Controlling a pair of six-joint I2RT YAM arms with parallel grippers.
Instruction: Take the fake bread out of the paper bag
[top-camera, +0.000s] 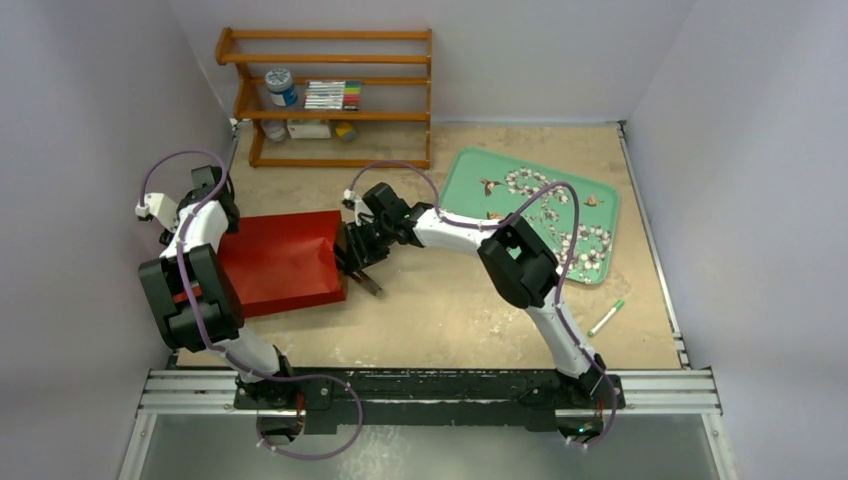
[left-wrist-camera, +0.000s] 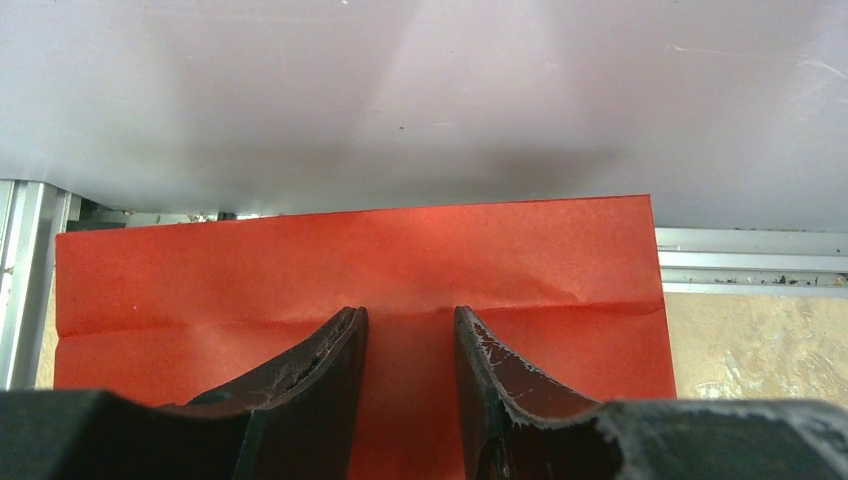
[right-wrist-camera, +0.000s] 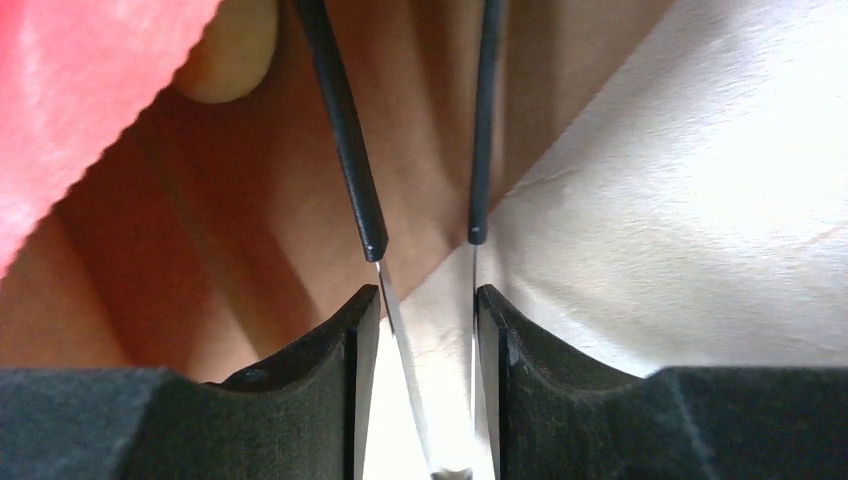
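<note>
The red paper bag (top-camera: 282, 262) lies flat on the left of the table, its mouth facing right. My right gripper is part open around a pair of tongs (right-wrist-camera: 346, 130) with black-covered tips, one arm beside each finger. The tongs' tips reach into the bag's mouth, and their back end (top-camera: 367, 284) sticks out below the gripper in the top view. A pale rounded piece, likely the fake bread (right-wrist-camera: 228, 75), shows under the bag's red edge, left of the tips. My left gripper stands part open over the bag's closed end, nothing pinched between its fingers.
A green flowered tray (top-camera: 490, 165) lies at the back right, with a green-capped marker (top-camera: 606, 317) in front of it. Behind the bag stands a wooden rack (top-camera: 340, 115). The middle of the table (top-camera: 445, 320) is clear.
</note>
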